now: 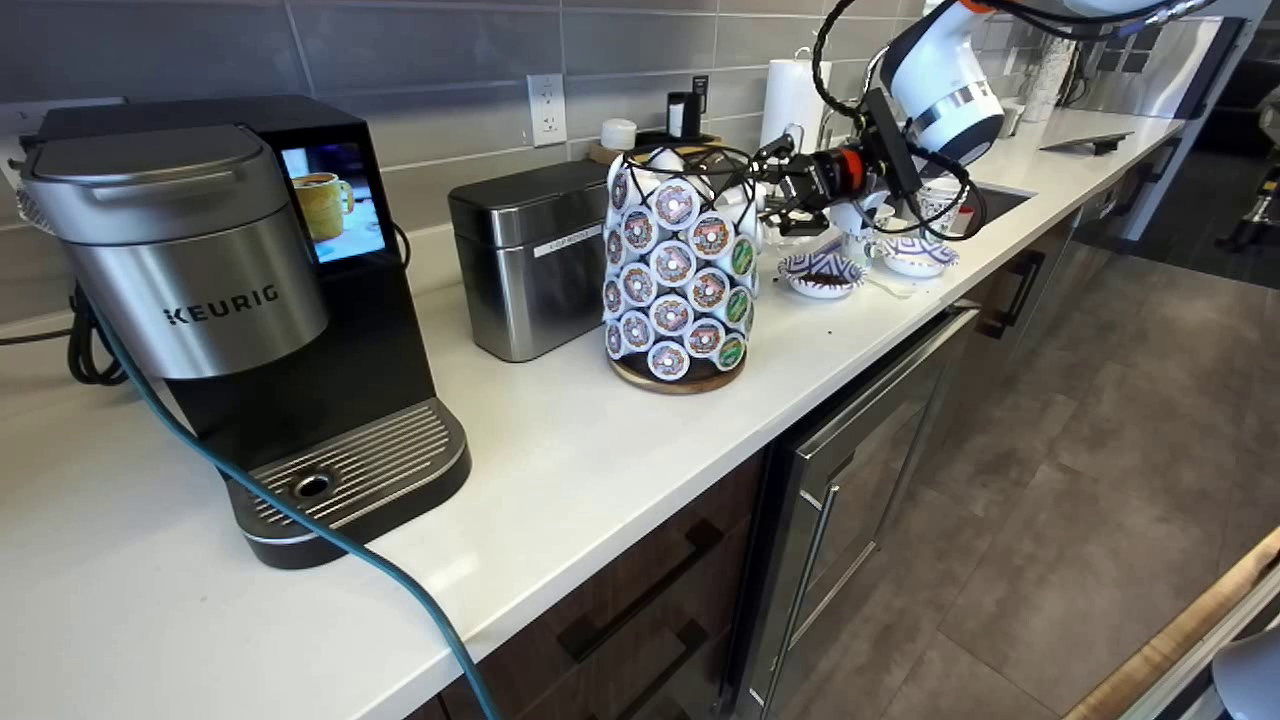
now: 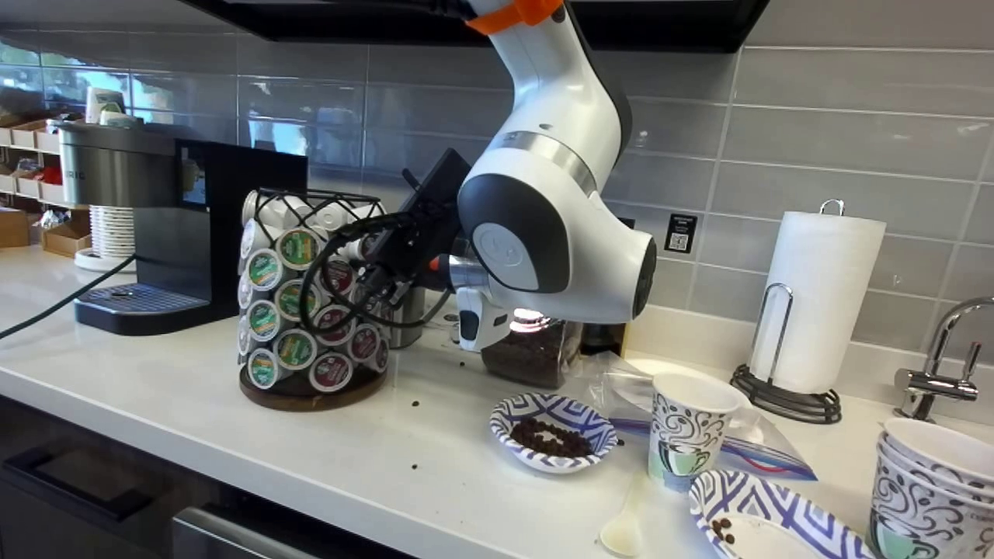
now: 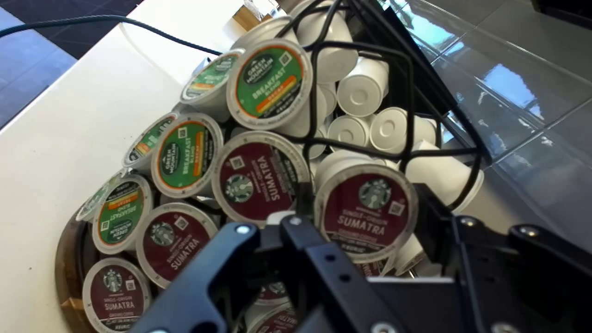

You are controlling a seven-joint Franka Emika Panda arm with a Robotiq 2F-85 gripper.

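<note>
The coffee-pod carousel (image 1: 674, 282), a black wire rack on a round wooden base, stands on the counter with lidded pods around its side. From its right side, my gripper (image 1: 768, 198) reaches to the upper part. In the wrist view my gripper is shut on a maroon Sumatra pod (image 3: 363, 213), one dark finger at each side of its rim. That pod is at the top edge of the rack, beside another Sumatra pod (image 3: 258, 177). Whether it is clear of its wire ring cannot be seen. Black cables partly cover the gripper in exterior view 2.
A Keurig brewer (image 1: 216, 300) and a dark metal box (image 1: 528, 258) stand along the wall. Near the arm are a patterned bowl of beans (image 2: 552, 433), a paper cup (image 2: 689, 424) and a paper towel roll (image 2: 825, 298). The counter before the brewer is mostly bare.
</note>
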